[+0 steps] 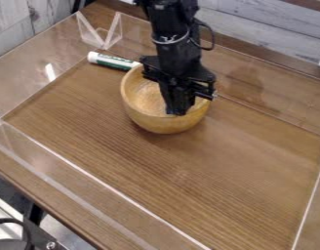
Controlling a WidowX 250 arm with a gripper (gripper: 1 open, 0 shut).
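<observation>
A round tan bowl (148, 115) sits on the wooden table toward the back centre. The black robot arm comes down from the top, and its gripper (176, 103) reaches into the right side of the bowl. The fingers hide much of that side, and I cannot tell whether they hold anything. The blue object inside the bowl is mostly hidden.
A white cylinder with a teal band (113, 61) lies behind and left of the bowl. A clear forked object (98, 34) is at the back left. The wooden table (176, 190) is clear in front and to the right.
</observation>
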